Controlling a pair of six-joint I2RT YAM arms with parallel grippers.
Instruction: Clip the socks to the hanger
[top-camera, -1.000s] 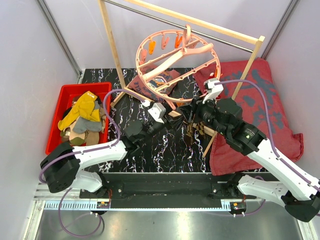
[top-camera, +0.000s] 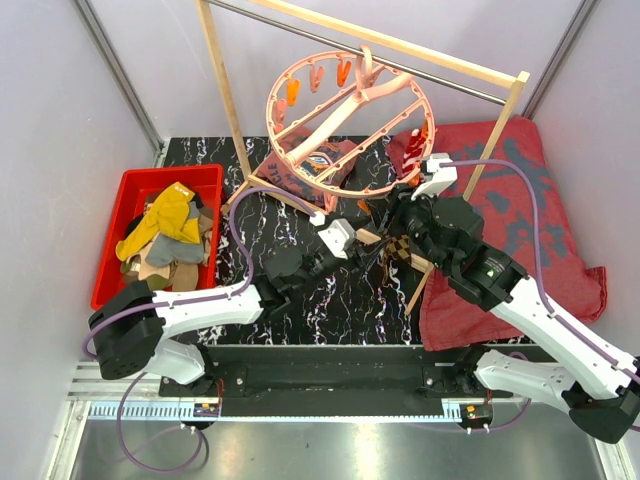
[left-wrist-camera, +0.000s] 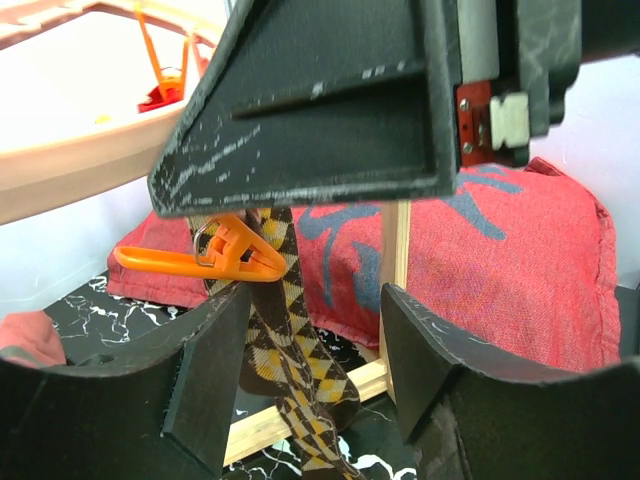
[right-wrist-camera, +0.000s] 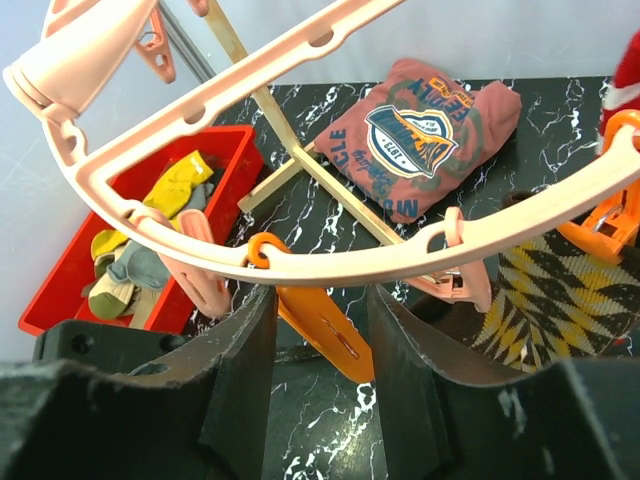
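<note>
The pink round hanger (top-camera: 300, 148) hangs from the wooden frame with clips. An orange clip (left-wrist-camera: 240, 260) in the left wrist view sits before a black-and-yellow argyle sock (left-wrist-camera: 320, 395), which hangs down beside my left gripper. That gripper stands open, its fingers below the clip, the sock behind them. My right gripper is open around a dangling orange clip (right-wrist-camera: 328, 335) under the hanger's rim, seen in the right wrist view; whether it touches the clip is unclear. The argyle sock also shows at the right there. A red-and-white sock (right-wrist-camera: 625, 70) hangs at the rim.
A red bin (top-camera: 107, 260) of loose socks stands at the left. A red cloth (top-camera: 500, 300) covers the right side, and a printed cushion (right-wrist-camera: 420, 140) lies behind the hanger. The frame's wooden legs stand around the work area.
Both grippers have shifted slightly; the left has moved right and downward in the top view. The hanger has moved a little to the left.
</note>
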